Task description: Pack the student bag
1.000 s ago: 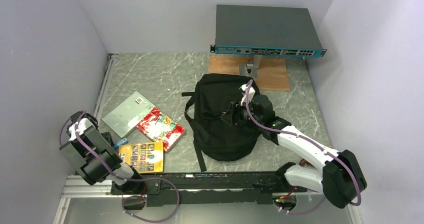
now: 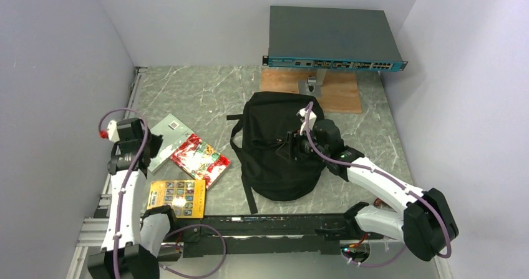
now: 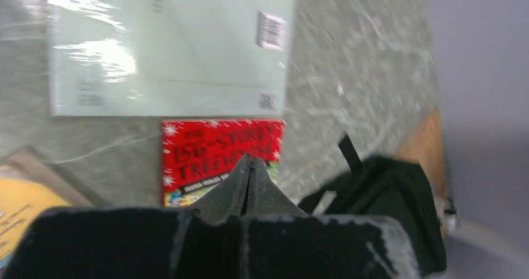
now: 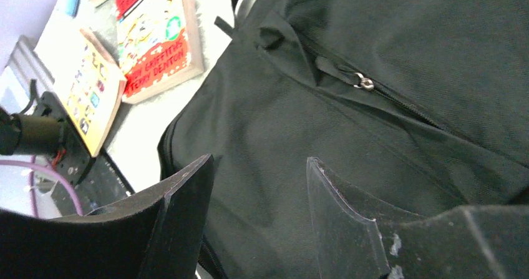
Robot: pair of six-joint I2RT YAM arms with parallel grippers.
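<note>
My left gripper is shut, fingertips meeting with nothing between them, raised above the books at the left. The blue bottle-like item (image 4: pixel 70 0) shows at the upper left of the right wrist view, apart from those fingers; the left arm appears to hide it from above. A pale green book (image 2: pixel 173 131), a red treehouse book (image 2: pixel 199 157) and a yellow book (image 2: pixel 181 196) lie on the table. The black bag (image 2: pixel 269 120) lies flat in the middle, its zipper (image 4: pixel 365 82) visible. Open and empty, my right gripper hovers over the bag.
A dark rack device (image 2: pixel 330 35) overhangs a wooden board (image 2: pixel 346 95) at the back right. Marble-patterned table (image 2: pixel 193 92) is bare behind the books. Walls close in on both sides.
My left gripper missed the blue bottle-like item, and its fingers closed on nothing. The left gripper has swung up and away from the table, turning toward the books and bag. The blue item no longer shows from above. My right arm stays nearly still.
</note>
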